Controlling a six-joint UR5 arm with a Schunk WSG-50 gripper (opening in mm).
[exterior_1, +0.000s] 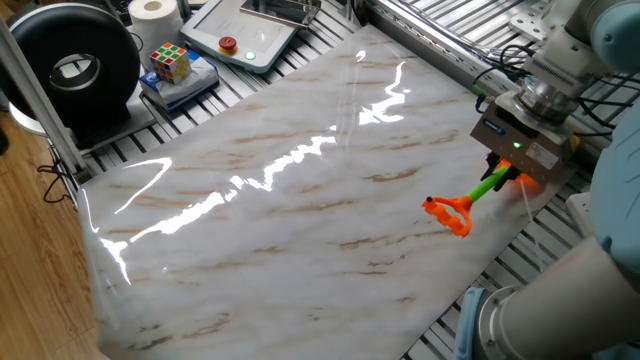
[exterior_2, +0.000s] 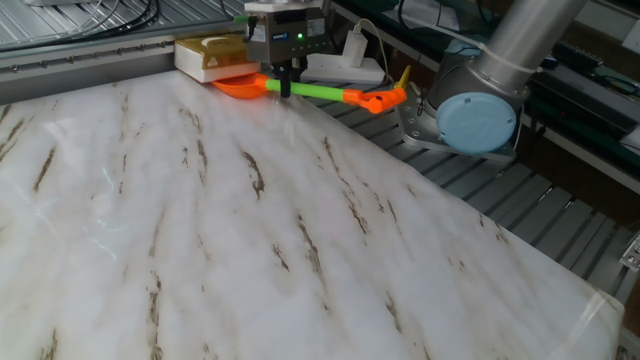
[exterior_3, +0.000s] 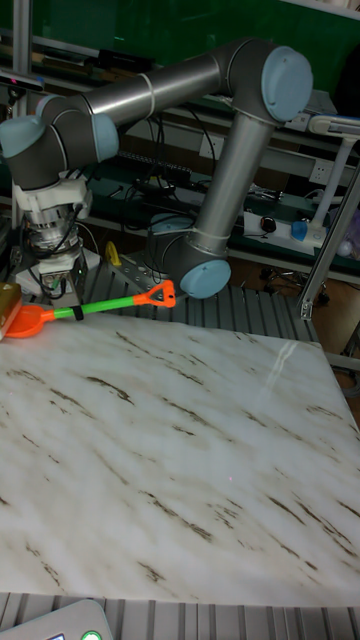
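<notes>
A toy shovel with an orange grip, a green shaft and an orange scoop is at the edge of the marbled sheet nearest the robot's base. My gripper points down over the shaft and is shut on it, close to the scoop. In the third exterior view the shovel lies nearly level, its grip toward the robot's base. From the first exterior view, the gripper body partly hides the scoop. Whether the shovel touches the sheet cannot be told.
Against the scoop's side stands a yellow and white box. The marbled sheet is otherwise bare. Beyond its far side are a Rubik's cube on a blue box, a teach pendant and a black spool.
</notes>
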